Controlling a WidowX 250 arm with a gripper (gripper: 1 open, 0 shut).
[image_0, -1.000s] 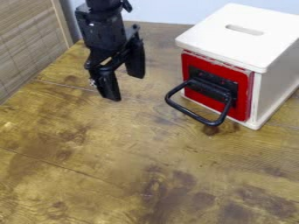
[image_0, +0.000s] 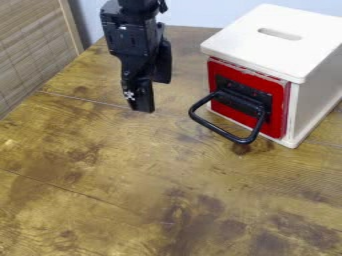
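Observation:
A black gripper (image_0: 150, 87) hangs over the wooden table at the upper left, open, with nothing seen between its fingers. To its right, apart from it, stands a white box (image_0: 277, 40) with a slot in its top and a red front panel (image_0: 229, 70). A black U-shaped handle (image_0: 219, 130) juts out low from that front, toward the gripper's side.
The bare wooden table (image_0: 147, 200) is clear in the foreground and middle. A panelled tan surface (image_0: 30, 45) borders it at the far left, and a pale wall runs behind.
The gripper has shifted slightly to the right, toward the box. The box and its handle have not moved.

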